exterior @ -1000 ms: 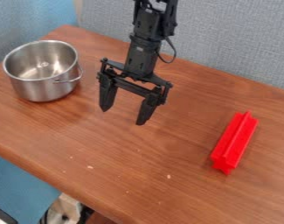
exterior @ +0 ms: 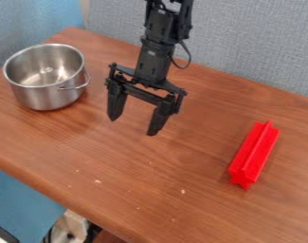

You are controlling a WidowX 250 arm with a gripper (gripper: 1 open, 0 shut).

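Note:
My black gripper point(exterior: 134, 119) hangs over the middle-back of the wooden table, fingers spread open with nothing between them. To its left stands a steel pot point(exterior: 45, 91) with a wire handle, apart from the gripper. A long red block point(exterior: 254, 154) lies on the table at the right, away from the gripper.
The wooden table point(exterior: 143, 190) is clear in the front and centre. Its left edge drops to a blue surface at the lower left. A grey padded wall point(exterior: 251, 43) runs behind the table.

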